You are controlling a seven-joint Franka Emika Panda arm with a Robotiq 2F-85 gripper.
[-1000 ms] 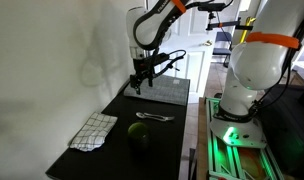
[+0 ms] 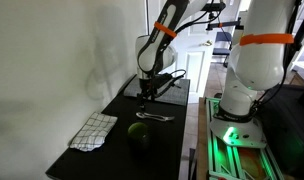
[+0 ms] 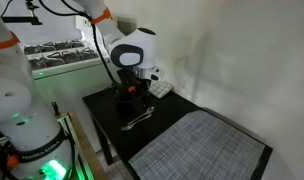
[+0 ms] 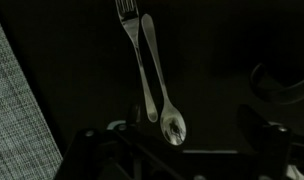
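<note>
In the wrist view a silver fork (image 4: pixel 142 75) and a silver spoon (image 4: pixel 173 124) lie side by side on the dark table, handles close together and pointing opposite ways. The spoon's bowl is towards my gripper, whose dark fingers stand wide apart at the lower edge of that view. Nothing is held between them. From exterior view 1, the gripper (image 2: pixel 145 98) hangs low over the table near the cutlery (image 2: pixel 155 117). The cutlery (image 3: pixel 138 118) also shows in exterior view 2, where the fingertips are hard to make out.
A dark round container (image 2: pixel 140 135) stands beside the cutlery, something greenish at its top. A checked cloth (image 2: pixel 93 132) lies along the wall side. The grey mat (image 3: pixel 202 150) covers one end of the table. Bare dark table surrounds the cutlery.
Over the last second my arm has come down towards the table, shifting slightly rightward in exterior view 1. The cutlery, container and cloth have stayed put.
</note>
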